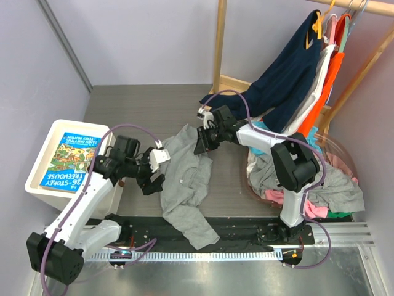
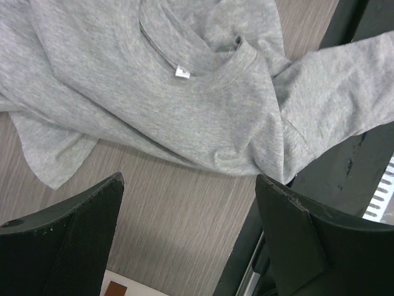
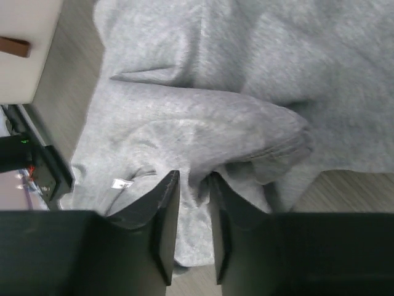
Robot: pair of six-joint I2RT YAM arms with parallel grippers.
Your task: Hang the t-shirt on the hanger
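A grey t-shirt [image 1: 184,179] lies crumpled on the dark floor board, its lower part over the front edge; a white tag shows at the collar in both wrist views. My left gripper [image 1: 154,179] hangs open just left of it, fingertips over bare board and cloth edge in the left wrist view. My right gripper [image 1: 200,140] is at the shirt's upper right, fingers part open and low over a fold [image 3: 234,135]; whether they touch it is unclear.
Hangers with garments [image 1: 289,74] hang on a wooden rail [image 1: 369,7] at the back right. A basket of clothes [image 1: 332,160] stands right, a white bin with a book [image 1: 43,142] left. Board at the back left is clear.
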